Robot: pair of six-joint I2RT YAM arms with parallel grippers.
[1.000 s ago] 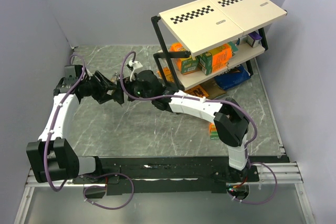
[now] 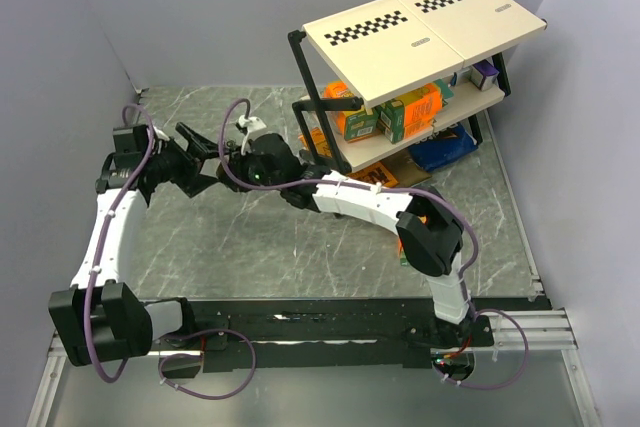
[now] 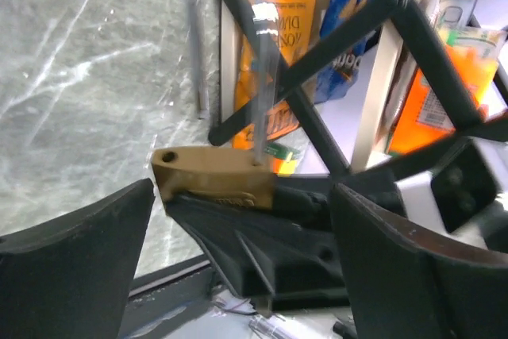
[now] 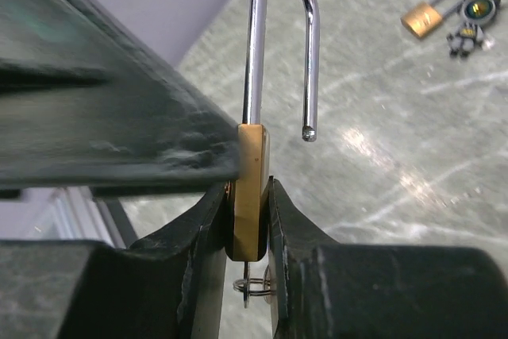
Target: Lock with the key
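Observation:
A brass padlock [image 4: 251,188] with a long, open steel shackle is held upright between the fingers of my right gripper [image 2: 228,162], shut on it; in the right wrist view a key ring and key [image 4: 254,285] hang below the lock. My left gripper [image 2: 190,159] stands open just left of it, and in the left wrist view the padlock [image 3: 210,172] sits between and beyond its fingertips, with a large dark finger close beside the lock in the right wrist view.
A second brass padlock [image 4: 422,18] with small trinkets lies on the marble surface. A shelf [image 2: 420,27] with orange boxes and bags stands at the back right. The front middle of the surface [image 2: 260,257] is clear.
My left gripper has drawn back slightly to the left, away from the padlock. The right arm has shifted a little to the left.

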